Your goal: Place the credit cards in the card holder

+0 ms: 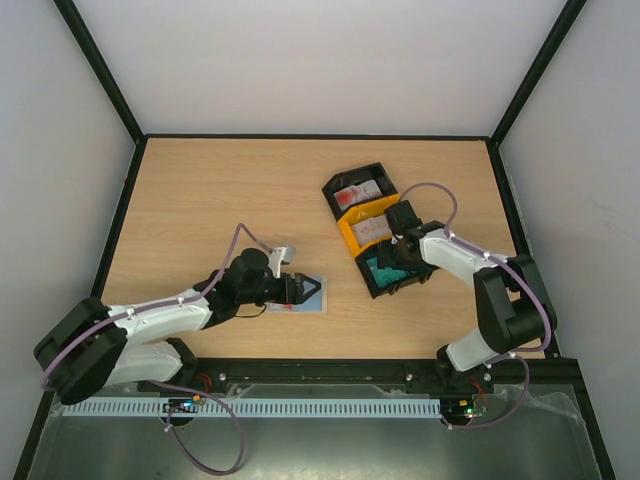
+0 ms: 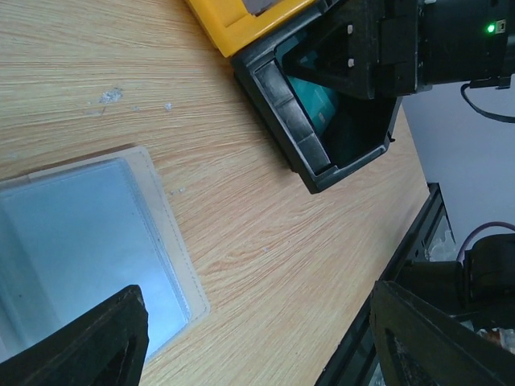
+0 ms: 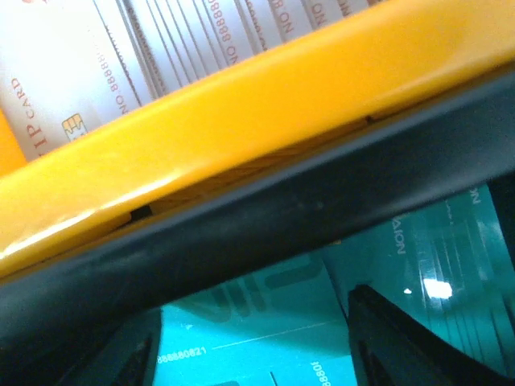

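The blue card holder (image 2: 88, 241) lies on the table, with my left gripper (image 1: 306, 287) open over it. Three card trays stand to its upper right: a black one (image 1: 341, 178) with red and white cards, a yellow one (image 3: 241, 112) with white cards (image 3: 64, 64), and a black one (image 2: 286, 117) with teal cards (image 3: 418, 265). My right gripper is down inside the teal tray, fingertips at the cards, apparently parted; whether a card is between them is unclear.
Bare wood (image 1: 220, 200) fills the left and back of the table. The front edge and frame lie past a strip of bare wood on the trays' near side.
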